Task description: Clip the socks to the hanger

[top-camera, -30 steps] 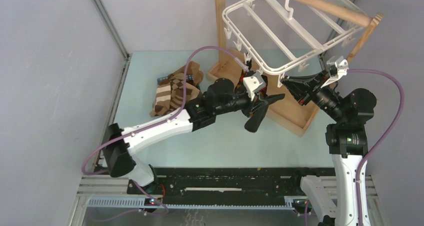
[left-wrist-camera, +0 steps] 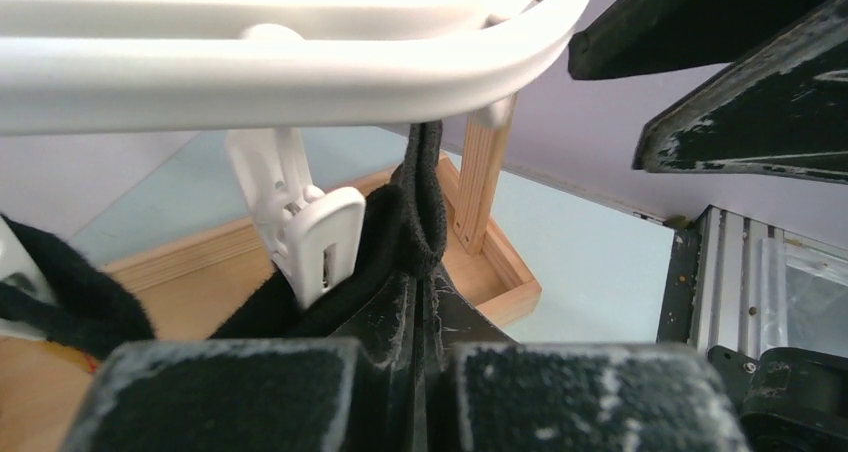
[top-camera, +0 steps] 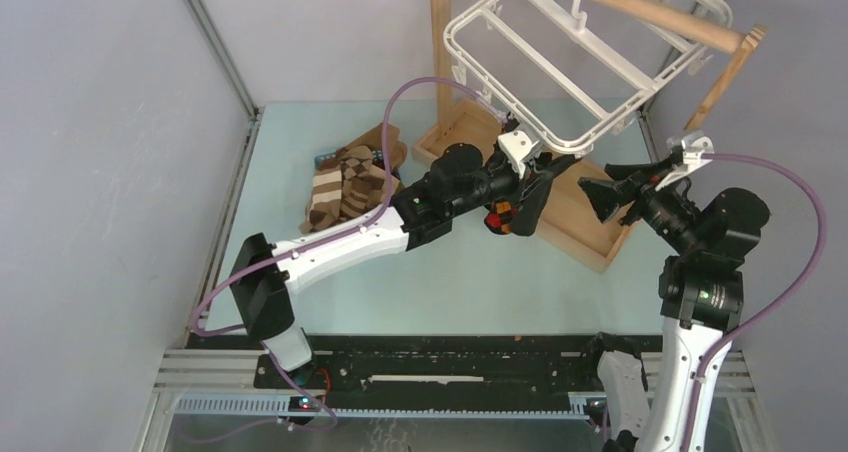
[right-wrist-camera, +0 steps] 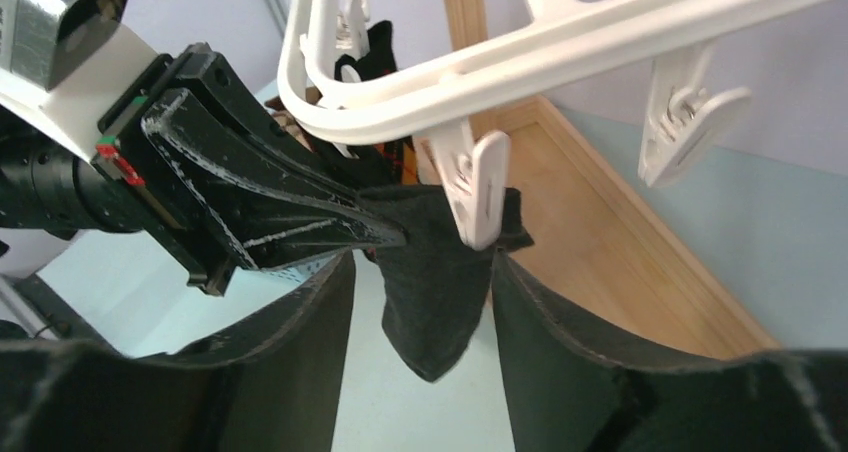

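The white clip hanger (top-camera: 545, 60) hangs from a wooden bar. A dark sock (left-wrist-camera: 425, 202) hangs at the hanger's near corner, beside a clip (right-wrist-camera: 478, 187). My left gripper is shut at that sock, seemingly pinching its cloth; how much is between the fingers is hard to see. Another dark sock (left-wrist-camera: 80, 302) hangs further along the hanger, with some red and orange behind it. My right gripper (top-camera: 600, 194) stands apart to the right of that corner, fingers parted, nothing between them.
A wooden tray (top-camera: 590, 252) sits below the hanger. A pile of brown patterned socks (top-camera: 340, 192) lies left on the pale table (top-camera: 440, 292). Wooden posts (top-camera: 440, 32) support the bar. The table's front middle is clear.
My left gripper has moved right and up to the hanger's corner, the sock moving with it. My right gripper has backed away rightward from that corner and opened.
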